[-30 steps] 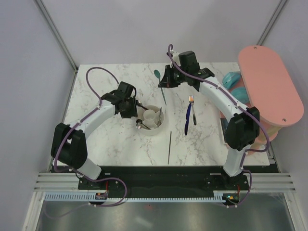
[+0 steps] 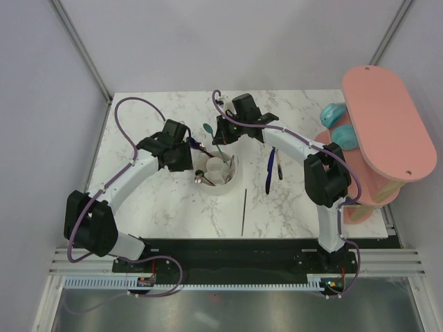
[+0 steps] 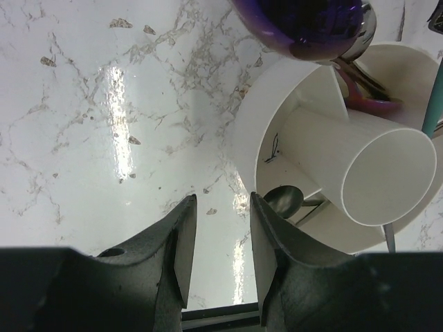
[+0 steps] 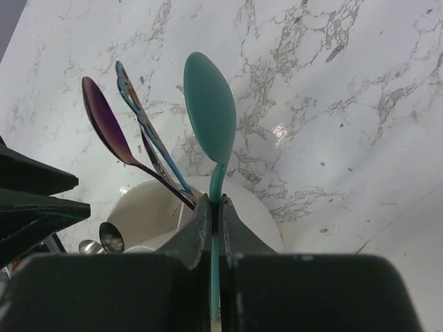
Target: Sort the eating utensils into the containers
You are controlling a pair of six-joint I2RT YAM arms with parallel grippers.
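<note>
A teal spoon (image 4: 211, 107) is held upright, bowl up, by its thin handle in my right gripper, which is shut on it. In the top view this spoon's lower end hangs over the white round divided container (image 2: 220, 191). A purple spoon (image 4: 107, 121) and other utensils lean in one compartment, and a dark spoon (image 3: 284, 200) lies in another. An upright white cup (image 3: 387, 176) forms the container's middle. My left gripper stands part open left of the container, nothing between its fingers.
On the table right of the container lie a blue-handled knife (image 2: 269, 176) and a dark-handled utensil (image 2: 279, 168). A thin utensil (image 2: 243, 211) lies in front. At the right edge stands a pink shelf-like stand (image 2: 391, 114) with teal items (image 2: 333, 114). The table's left side is clear.
My right gripper has moved left and nearer with the teal spoon, from right of the container to over it. The left gripper has shifted slightly left, away from the container.
</note>
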